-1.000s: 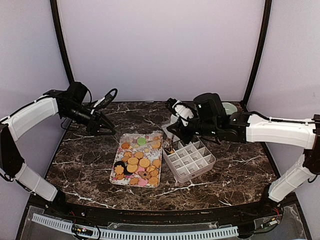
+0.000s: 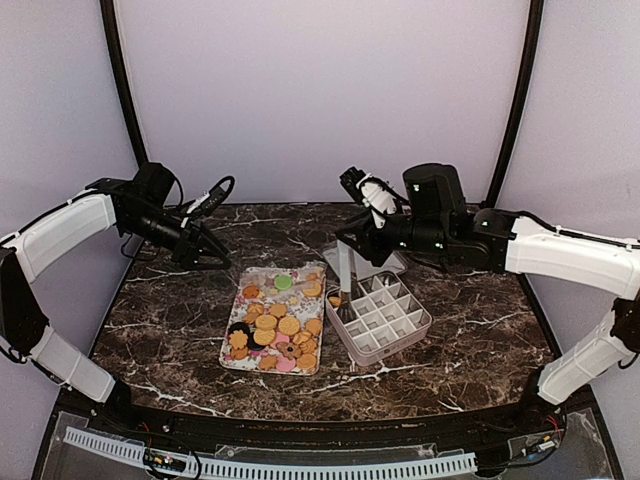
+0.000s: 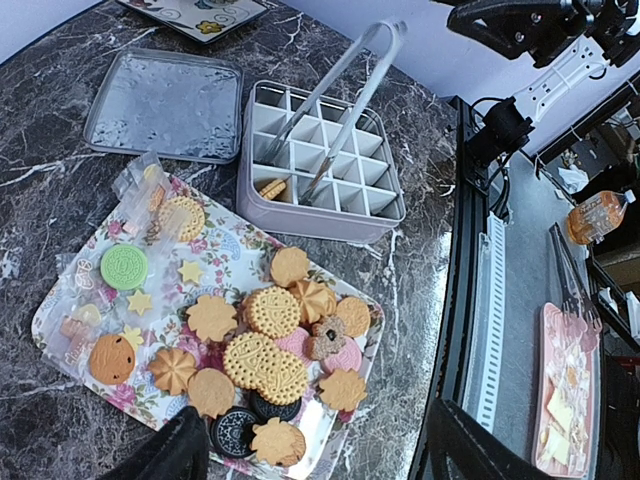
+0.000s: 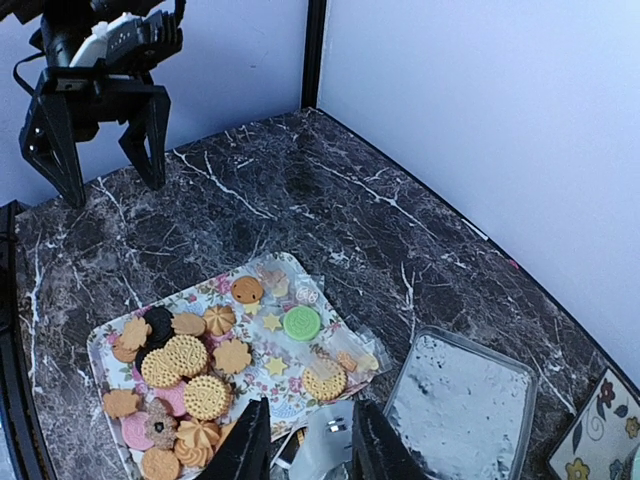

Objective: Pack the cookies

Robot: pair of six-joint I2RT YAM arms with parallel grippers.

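The floral tray [image 2: 240,350] holds many cookies, with crinkled clear plastic at its far end. The compartment box [image 2: 378,340] stands to its right; cookies [image 3: 271,190] lie in a far-left compartment. Metal tongs [image 3: 355,120] stand upright in the box. My right gripper [image 2: 360,240] is above the box at the tongs' upper end; the right wrist view does not clearly show whether it holds them. My left gripper [image 2: 205,255] hovers left of the tray, open with nothing visible between its fingers.
An empty metal tray [image 3: 160,100] lies behind the box, with a patterned dish [image 3: 210,20] beyond. Bare marble table [image 2: 160,330] shows on the left and along the front.
My right gripper and arm have risen from low over the box, uncovering more of the tongs. The left arm is nearly still.
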